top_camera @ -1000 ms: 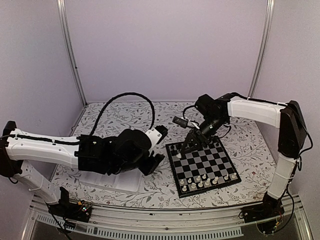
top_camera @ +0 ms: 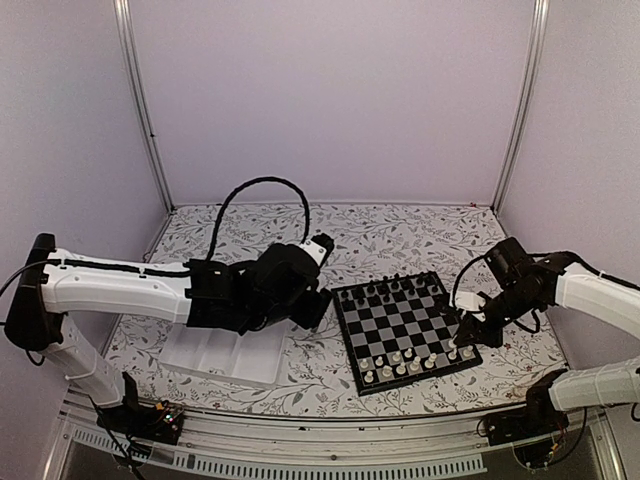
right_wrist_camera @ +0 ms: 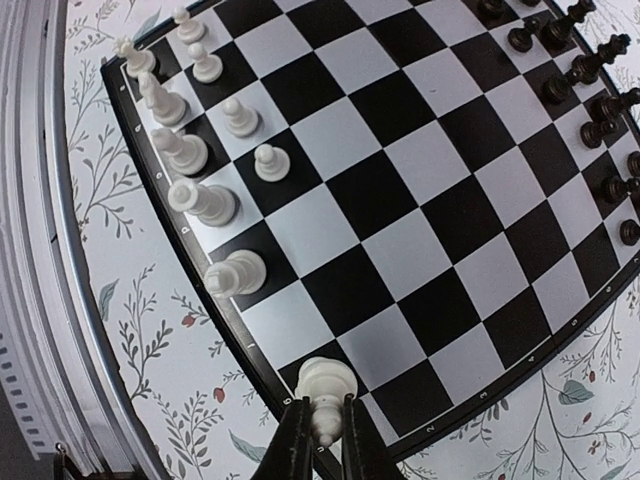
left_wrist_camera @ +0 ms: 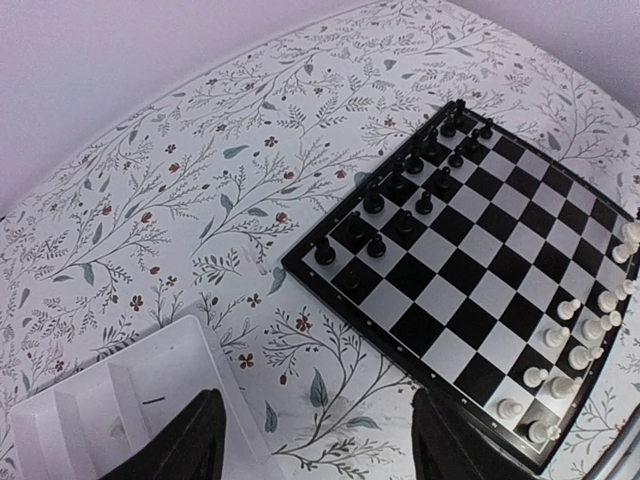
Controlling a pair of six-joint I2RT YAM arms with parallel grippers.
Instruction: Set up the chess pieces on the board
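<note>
My right gripper is shut on a white piece (right_wrist_camera: 326,374), low over a dark square near the corner of the chessboard (top_camera: 395,325). In the right wrist view white pieces (right_wrist_camera: 205,203) line the near edge, with a few pawns (right_wrist_camera: 271,165) in front of them. Black pieces (left_wrist_camera: 374,200) stand along the far side. My left gripper is open and empty, high above the table between the tray and the board.
The white compartment tray (top_camera: 215,365) lies left of the board, mostly empty as far as visible. The patterned table behind both is clear.
My right gripper has moved from over the board's far left toward its near right corner, carrying the white piece down. The left arm has shifted and risen slightly.
</note>
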